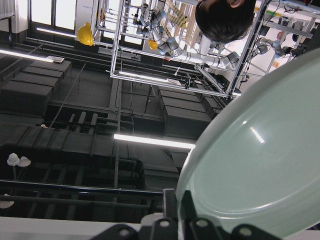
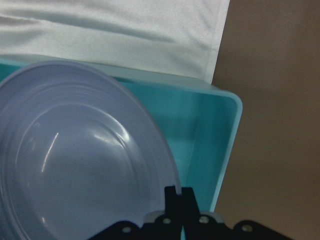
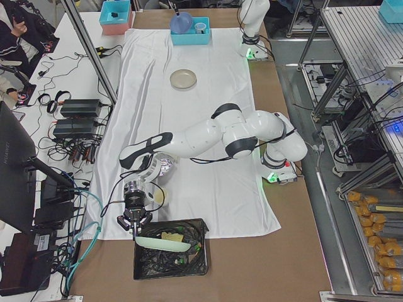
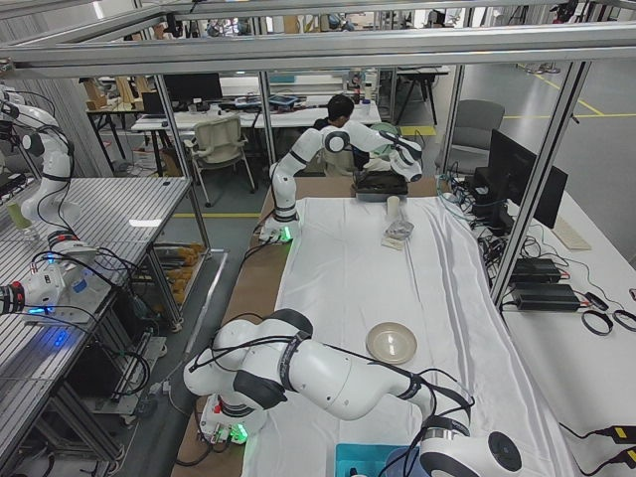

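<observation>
My left gripper (image 3: 134, 229) is shut on the rim of a pale green plate (image 3: 164, 244), held tilted nearly on edge over a black-lined bin (image 3: 170, 267) that holds yellow and green bits. In the left wrist view the plate (image 1: 255, 145) fills the right side. My right gripper is shut on the rim of a blue plate (image 2: 85, 160), which is over a turquoise box (image 2: 207, 135) at the far end of the table. A beige plate (image 3: 183, 78) lies on the white cloth.
A crumpled foil bag (image 4: 397, 229) and a cream cup (image 4: 393, 207) stand near the black bin. The middle of the white cloth (image 3: 220, 201) is clear. A monitor and cables crowd the side table.
</observation>
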